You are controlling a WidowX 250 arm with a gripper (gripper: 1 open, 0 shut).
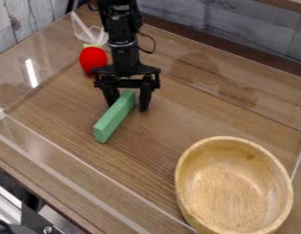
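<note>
A black robot arm comes down from the top of the camera view to a black gripper (125, 95), which is over the upper end of a green bar (113, 120) lying diagonally on the wooden table (67, 155). Its fingers hang either side of that end; whether they grip the bar cannot be told.
A red round object (94, 59) sits behind the gripper to the left, near a clear plastic piece (91, 29). A yellow bowl (232, 151) stands at the lower right. The table's right-middle and lower left are bare.
</note>
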